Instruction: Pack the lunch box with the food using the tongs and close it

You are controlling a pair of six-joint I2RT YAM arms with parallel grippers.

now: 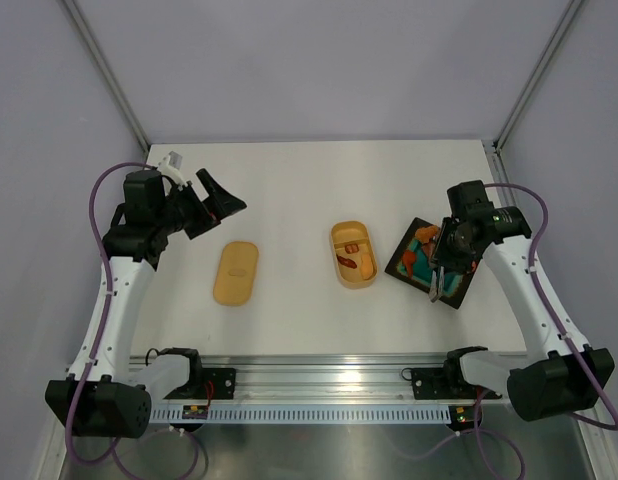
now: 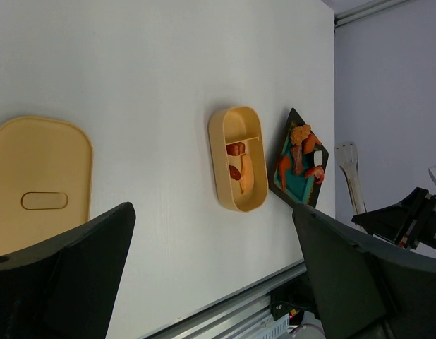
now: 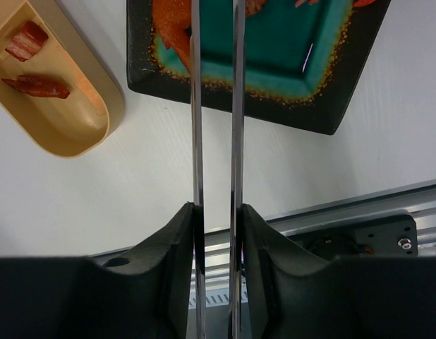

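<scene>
A beige lunch box (image 1: 345,280) with compartments holds bacon (image 3: 26,40), a reddish sausage-like piece (image 3: 38,87) and an orange piece (image 2: 246,172). Its lid (image 1: 236,272) lies to the left. Right of the box is a black-rimmed tray (image 3: 331,113) with a teal inside and several foods, including orange pieces (image 3: 172,25). My right gripper (image 1: 439,280) holds metal tongs (image 3: 238,141) between its fingers, over the tray; the tongs' tips reach out of the wrist view. My left gripper (image 1: 214,200) hangs open and empty above the lid's far side.
The white table (image 1: 279,180) is clear at the back and at the front. A metal rail (image 1: 319,365) runs along the front edge, and walls stand at both sides.
</scene>
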